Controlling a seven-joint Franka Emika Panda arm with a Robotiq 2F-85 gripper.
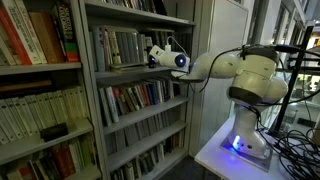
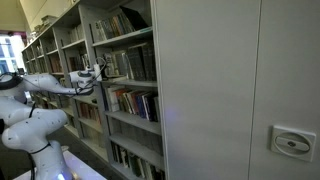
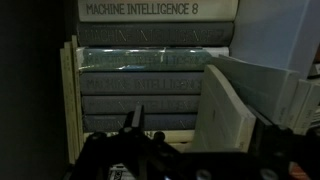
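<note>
My gripper reaches into the upper part of the bookshelf, close to a row of books. In the wrist view the open gripper shows its dark fingers low in the picture. A pale book stands out from the row at a slant, its near end in the space between the fingers; contact cannot be made out. Beside it, dark grey volumes lie in line with a light one marked "Machine Intelligence 8".
Another light book leans beside the slanted one. A shelf upright borders the row. Lower shelves hold more books. The white table under the arm's base has bare room.
</note>
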